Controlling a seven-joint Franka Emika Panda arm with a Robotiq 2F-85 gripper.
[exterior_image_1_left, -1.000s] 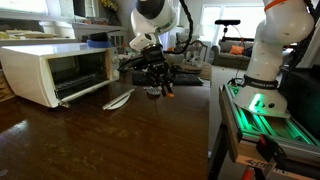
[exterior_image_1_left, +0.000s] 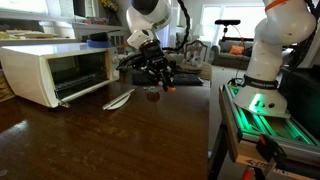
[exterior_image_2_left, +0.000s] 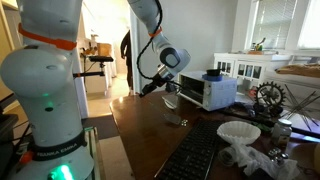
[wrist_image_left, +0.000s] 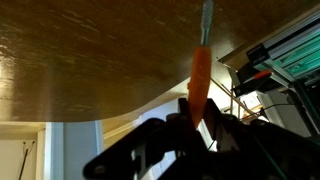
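Note:
In the wrist view, a slim tool with an orange handle (wrist_image_left: 200, 82) and a thin grey shaft points away from me over the brown table. My gripper is shut on that handle. From the first exterior view, the gripper (exterior_image_1_left: 165, 78) hangs over the table's far part, with a bit of the orange handle (exterior_image_1_left: 171, 89) showing below it. The second exterior view has the gripper (exterior_image_2_left: 150, 86) at the table's far side; the tool is too small to make out there.
A white toaster oven (exterior_image_1_left: 70, 68) stands at the back left, with a white curved piece (exterior_image_1_left: 120, 100) before it. A small glass (exterior_image_1_left: 153, 94) is close to the gripper. Across the table lie a black keyboard (exterior_image_2_left: 190, 153) and white bowl (exterior_image_2_left: 238, 132). The front tabletop is clear.
My gripper has risen slightly, and the orange handle has gone up with it. The grip looks the same; the oven and white piece have not moved.

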